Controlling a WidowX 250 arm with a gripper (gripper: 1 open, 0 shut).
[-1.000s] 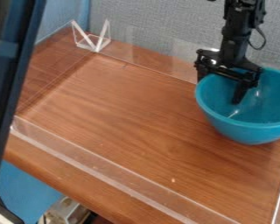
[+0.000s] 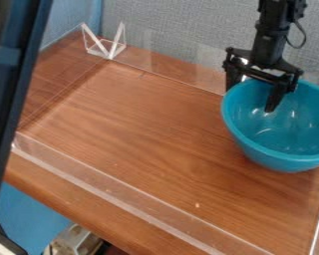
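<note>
A large teal bowl (image 2: 275,134) sits at the right side of the wooden table. My black gripper (image 2: 269,95) hangs over the bowl's back rim, its fingers reaching down into the bowl's upper part. The fingertips are dark and small against the bowl; I cannot see anything clearly held between them.
The wooden table (image 2: 136,149) is clear to the left and front of the bowl. A clear plastic bracket (image 2: 104,42) stands at the back left corner. A grey textured wall runs behind, and a dark vertical panel borders the left.
My gripper has risen slightly from its lower place in the bowl, and the bowl appears shifted slightly.
</note>
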